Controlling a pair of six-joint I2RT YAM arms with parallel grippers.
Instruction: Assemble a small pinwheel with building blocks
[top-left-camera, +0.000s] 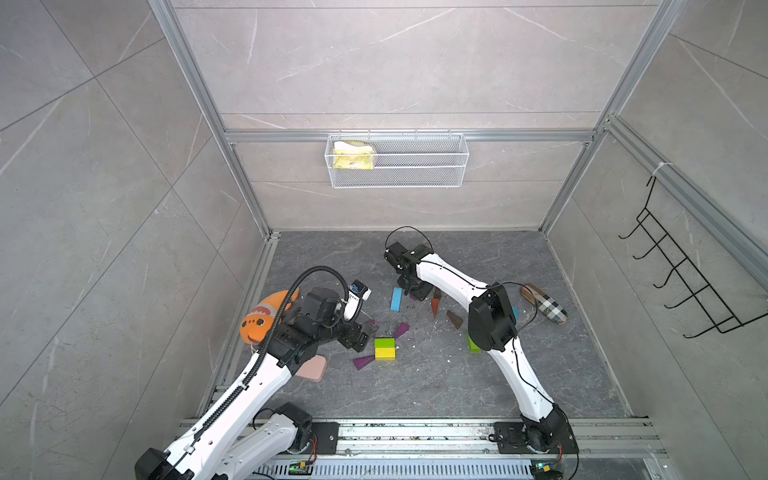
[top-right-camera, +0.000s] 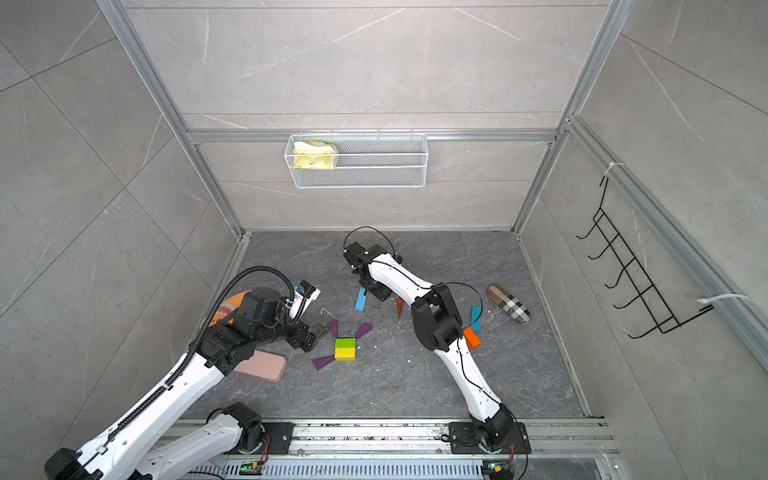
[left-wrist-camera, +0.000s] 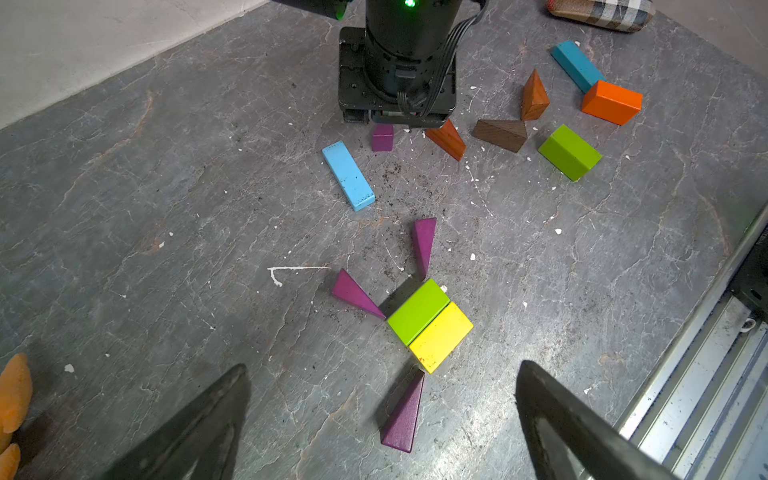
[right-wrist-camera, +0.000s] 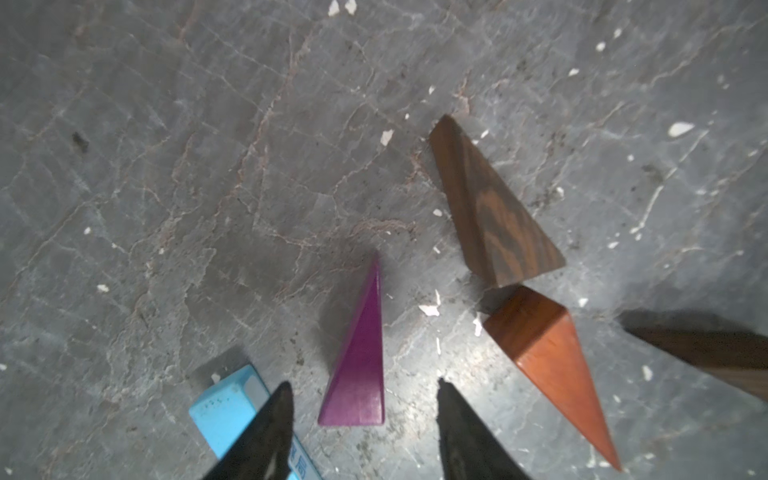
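Green (left-wrist-camera: 418, 312) and yellow (left-wrist-camera: 441, 336) blocks sit side by side, with purple wedges (left-wrist-camera: 424, 244) around them. My left gripper is open above them, nothing held. In the right wrist view, my right gripper stands open over another purple wedge (right-wrist-camera: 360, 372), one finger either side of its broad end, apparently not touching it. A light blue block (right-wrist-camera: 228, 412), a red-brown wedge (right-wrist-camera: 552, 368) and a dark brown wedge (right-wrist-camera: 488, 208) lie close around it.
At the right lie loose green (left-wrist-camera: 569, 152), orange (left-wrist-camera: 612, 102) and teal (left-wrist-camera: 577, 65) blocks and a plaid item (top-left-camera: 544, 304). An orange toy (top-left-camera: 260, 320) and pink pad (top-left-camera: 310, 369) are at the left. A wire basket (top-left-camera: 396, 160) hangs on the back wall.
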